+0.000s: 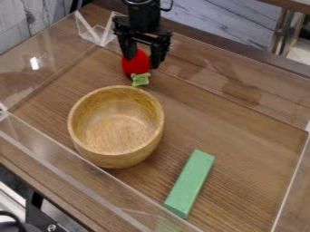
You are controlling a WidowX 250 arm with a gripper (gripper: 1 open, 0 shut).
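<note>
A black gripper (pixel 143 41) hangs at the top middle, open, just above and partly over a red object (pixel 136 64) with a green tip (pixel 140 79), which looks like a strawberry or a toy. Whether its fingers touch the red object cannot be told.
A large tan wooden bowl (pixel 115 146) fills the lower left of the table. A green block (pixel 188 183) lies at the lower right. A wooden edge (pixel 277 20) runs along the upper right. The right middle of the table is clear.
</note>
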